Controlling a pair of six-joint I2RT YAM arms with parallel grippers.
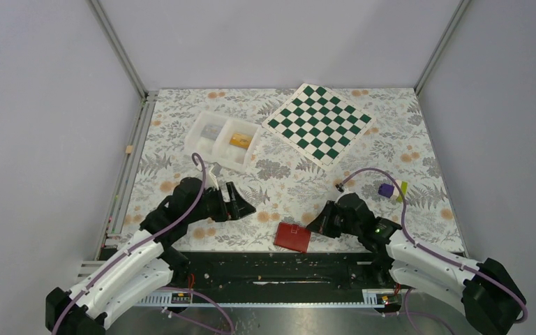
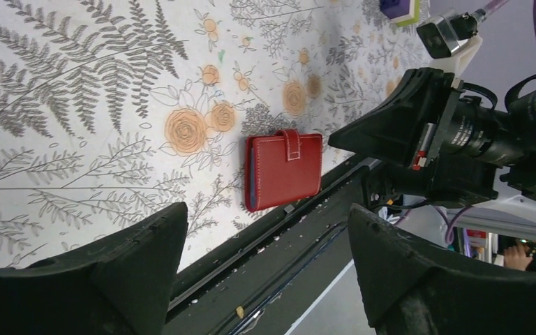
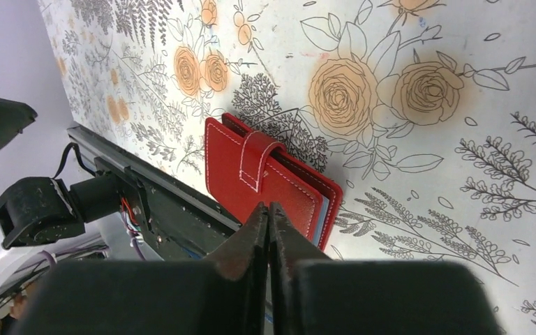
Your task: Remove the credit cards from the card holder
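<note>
The red card holder (image 1: 292, 237) lies on the patterned table near its front edge, with its strap (image 2: 292, 144) over the top. Seen from the right wrist, a pale bluish edge (image 3: 321, 218) shows between its red covers; no separate card is out on the table. My right gripper has its fingertips brought together over the holder's near part, with nothing visible between them. Whether they touch it I cannot tell. To the left of the holder, my left gripper is open and empty, clear of it.
A white two-part tray (image 1: 218, 145) stands at the back left with a yellow item (image 1: 240, 140) in one compartment. A green chequered board (image 1: 319, 126) lies at the back. A purple and yellow block (image 1: 393, 190) sits at the right. The table's middle is free.
</note>
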